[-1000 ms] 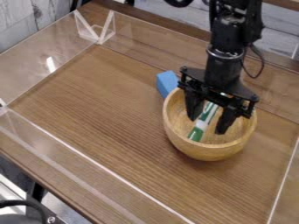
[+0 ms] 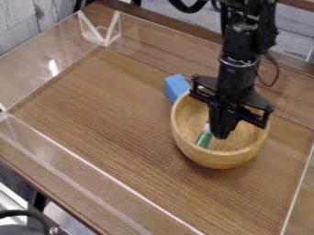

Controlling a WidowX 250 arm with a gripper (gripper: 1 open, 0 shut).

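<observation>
The black gripper (image 2: pixel 223 117) reaches down from the top right into a tan bowl (image 2: pixel 218 158) on the wooden table. Inside the bowl, a white and green object (image 2: pixel 205 138) lies under and left of the fingertips. The dark fingers overlap.
A blue block (image 2: pixel 174 88) stands on the table just behind and left of the bowl. A clear plastic corner piece sits at the far upper left. The left and front of the table (image 2: pixel 92 128) are clear.
Over the last second the gripper has shifted slightly in the bowl, and less of the white and green object shows now than a second ago. Its fingers have just closed and missed the white and green object, which still lies in the bowl.
</observation>
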